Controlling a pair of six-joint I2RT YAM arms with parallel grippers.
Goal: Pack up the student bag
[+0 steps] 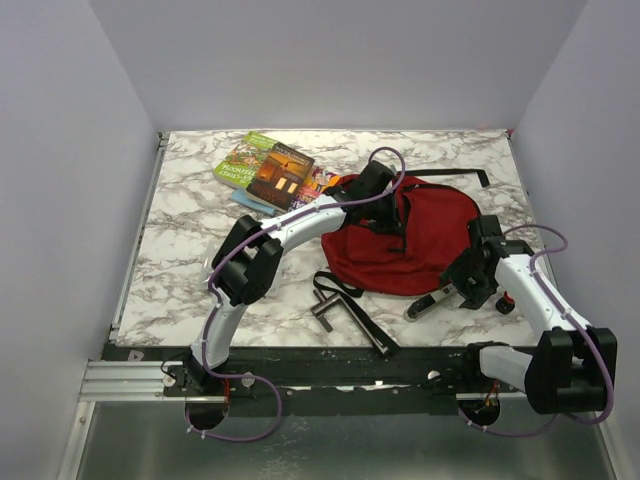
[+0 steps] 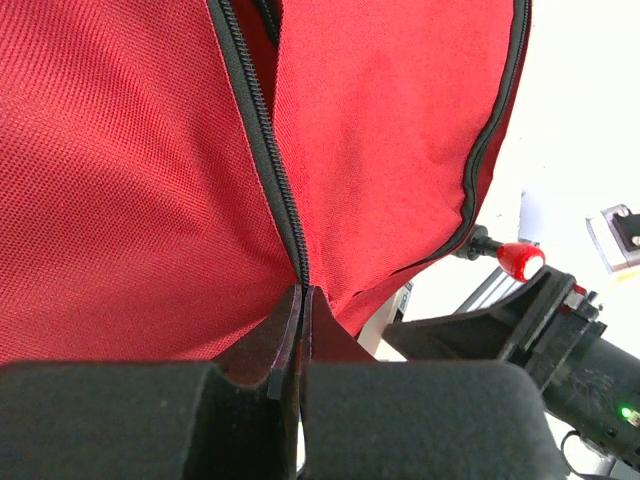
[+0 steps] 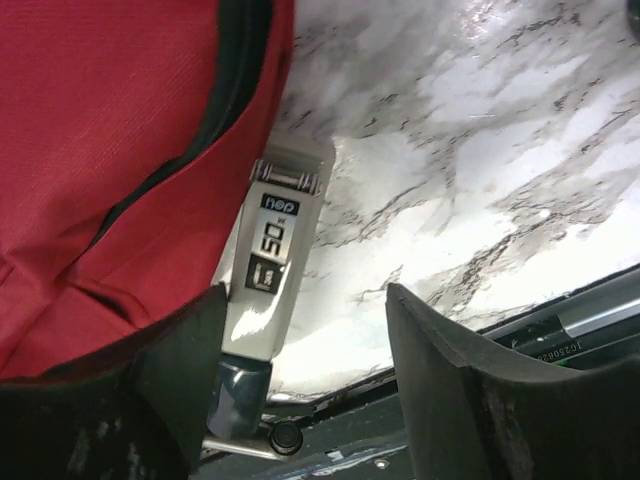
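The red bag (image 1: 360, 250) lies on the marble table with its black zips visible. My left gripper (image 1: 390, 222) is over its upper part; in the left wrist view its fingers are shut at the zip (image 2: 262, 130), and I cannot make out anything between them. My right gripper (image 1: 465, 270) hangs open above a grey stapler marked "deli 50 (image 3: 270, 250)", which lies along the bag's lower right edge, between the two fingertips in the right wrist view.
Books (image 1: 280, 175) lie at the back left. A black strap and metal bar (image 1: 355, 325) lie at the front middle. A small red and black item (image 1: 505, 303) is at the right. The table's left part is clear.
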